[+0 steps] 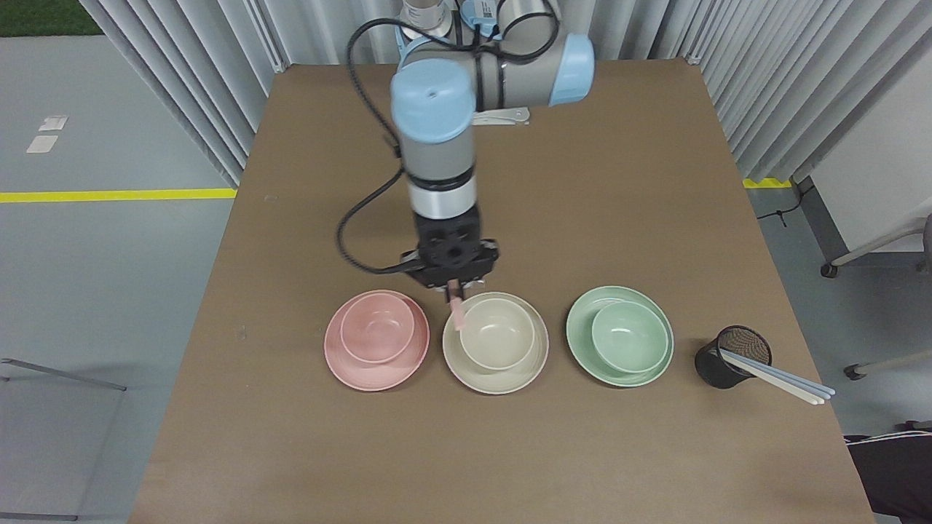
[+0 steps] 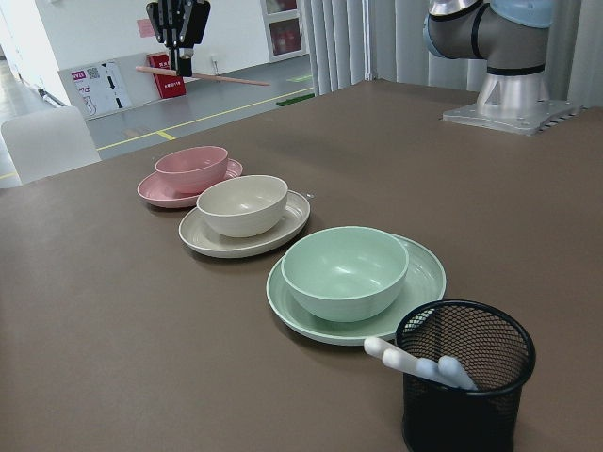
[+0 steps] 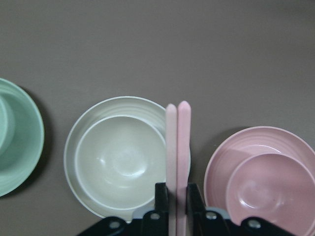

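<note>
My gripper (image 1: pixel 454 284) (image 2: pixel 177 58) is shut on a pair of pink chopsticks (image 3: pixel 183 132), held level in the air near the cream bowl. In the wrist view they point across the cream plate's edge. The pink bowl (image 1: pixel 376 327) on its pink plate, the cream bowl (image 1: pixel 496 333) on its cream plate and the green bowl (image 1: pixel 629 336) on its green plate stand in a row on the table. A black mesh cup (image 1: pixel 716 367) at the right holds light-coloured chopsticks (image 1: pixel 778 375), leaning out over its rim.
The brown table (image 1: pixel 507 454) is clear in front of the row and behind it. The arm's base stands at the back. The mesh cup stands close beside the green plate.
</note>
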